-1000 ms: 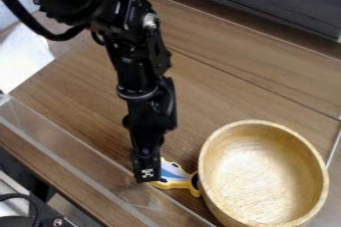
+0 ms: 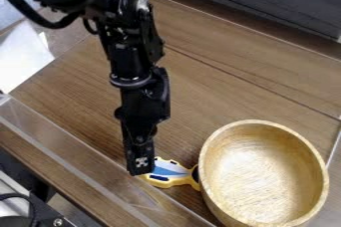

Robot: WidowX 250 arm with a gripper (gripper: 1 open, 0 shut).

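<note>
My black gripper points down at the front left of the table, its tip just over the left end of a yellow object with a blue and white top. Its fingers are seen side-on and dark, so their spacing is hard to make out. The yellow object lies flat, its right end against or behind a pale wooden bowl, which stands upright and empty on the right.
The wooden table is clear behind the bowl and to the left. A clear strip or edge runs along the front left. A grey wall bounds the back.
The arm has shifted slightly, with small up-and-down movement at the gripper's tip. The yellow object has shifted and turned slightly, and the bowl looks essentially unmoved.
</note>
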